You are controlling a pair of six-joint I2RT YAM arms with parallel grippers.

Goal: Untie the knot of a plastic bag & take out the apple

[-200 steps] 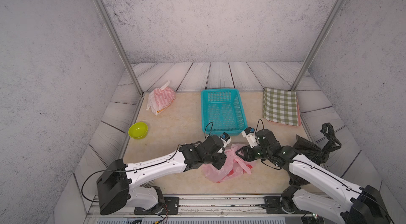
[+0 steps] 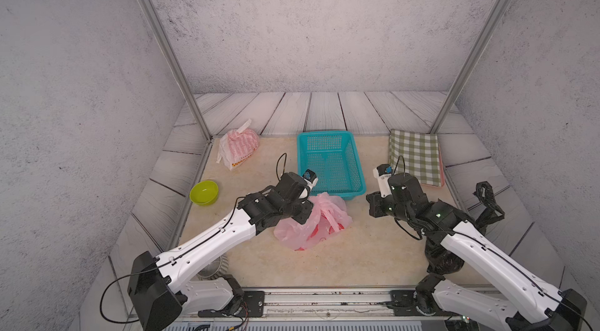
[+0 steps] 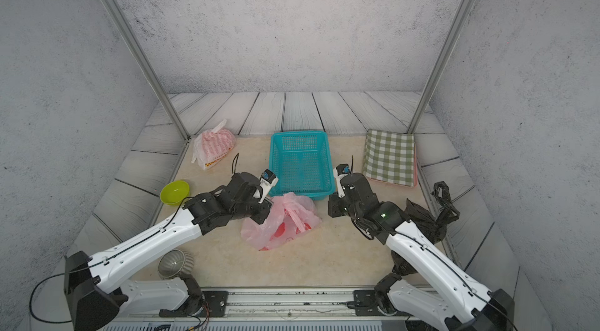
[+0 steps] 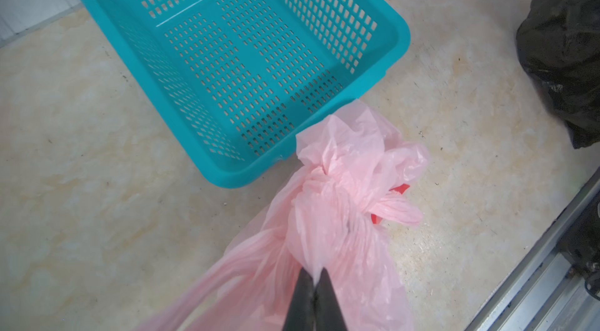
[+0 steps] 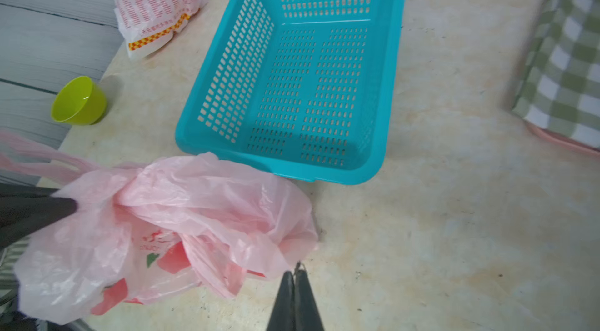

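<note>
The crumpled pink plastic bag (image 2: 322,228) lies in front of the teal basket, with red patches showing through it. Its gathered, knotted part (image 4: 325,187) reaches to my left gripper, which is shut on a thin twist of the plastic in the left wrist view. My right gripper is shut at the bag's right side, with nothing clearly visible between its fingers. No apple can be made out.
The empty teal basket (image 3: 301,162) stands at the back centre. A printed bag (image 2: 238,146) and green bowl (image 2: 204,192) are at left, a checked cloth (image 2: 415,154) at back right, a black bag (image 4: 556,49) at right. The front-centre table is clear.
My left gripper has moved left and back, and the pink bag has shifted with it toward the basket. The right gripper has moved back and slightly right, away from the bag.
</note>
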